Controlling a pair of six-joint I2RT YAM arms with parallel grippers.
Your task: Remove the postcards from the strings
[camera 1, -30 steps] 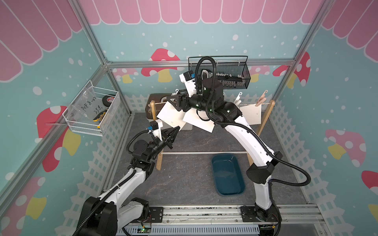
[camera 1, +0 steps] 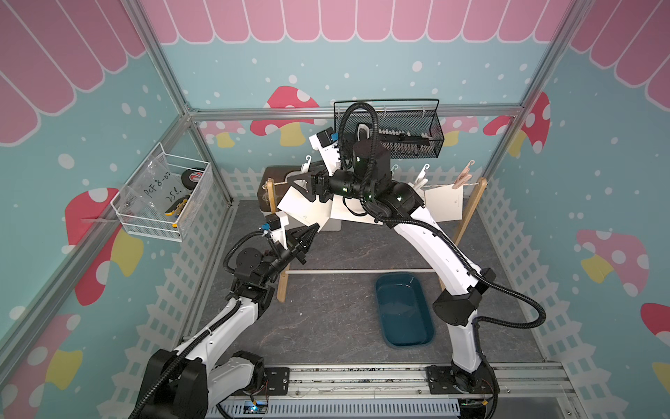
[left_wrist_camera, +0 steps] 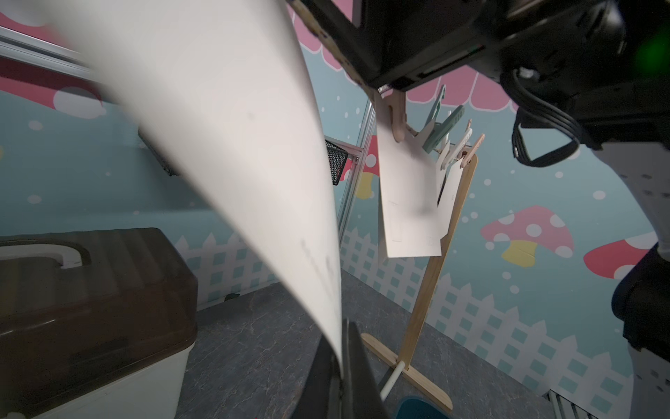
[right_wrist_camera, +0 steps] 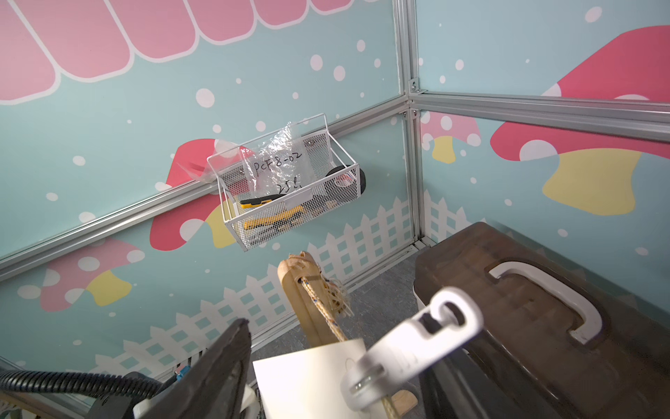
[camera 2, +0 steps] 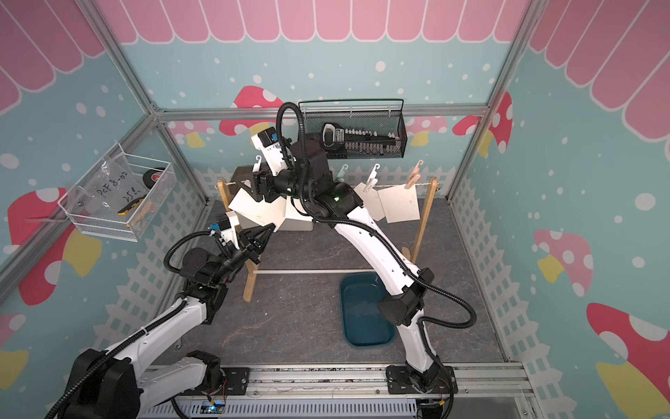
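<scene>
In the left wrist view a white postcard [left_wrist_camera: 230, 139] curves down to the fingertips of my left gripper, which is shut on its lower edge. Its top hangs on the string [right_wrist_camera: 319, 306] near the left post. A white clothespin [right_wrist_camera: 411, 349] sits tilted at that top edge. My right gripper [camera 1: 296, 183] is around this clothespin, its fingers [right_wrist_camera: 226, 363] apart on either side; whether they touch it cannot be told. Farther right hang more postcards [camera 1: 444, 202], with a white clip [camera 1: 421, 177] and a pink clip [camera 1: 464, 174].
A brown-lidded box [right_wrist_camera: 537, 293] stands behind the left post. On the floor between the posts lies an empty teal tray [camera 1: 404, 310]. The right arm spans the middle and partly covers the row of cards. Grey floor left of the tray is clear.
My right gripper has shifted slightly left, and the clothespin's top has tipped left as well. The second card beside it has swung. My left gripper has stayed in place.
</scene>
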